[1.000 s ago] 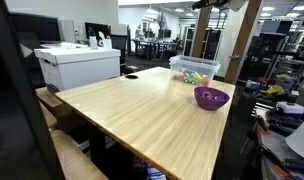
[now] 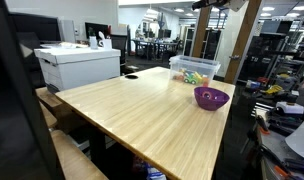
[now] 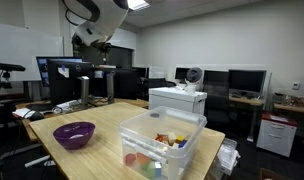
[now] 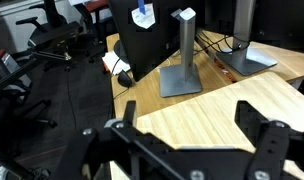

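Observation:
A purple bowl [image 2: 211,101] stands near the right edge of the wooden table in exterior view 1. Something small and reddish seems to be inside it, too small to name. Farther back on the table is a clear plastic bin [image 3: 197,128] holding several colourful items [image 3: 150,162]. High above the table, my gripper hangs well clear of both bowl and bin. Its dark fingers [image 4: 120,142] are spread wide in the wrist view, with only bare tabletop showing between them. Neither bowl nor bin appears in the wrist view.
Much of the wooden tabletop [image 2: 137,108] is bare. A small black cable hole is set into its far end, near a white cabinet [image 2: 84,68]. In the wrist view, a monitor [image 4: 152,35] on a stand occupies another desk beyond the table.

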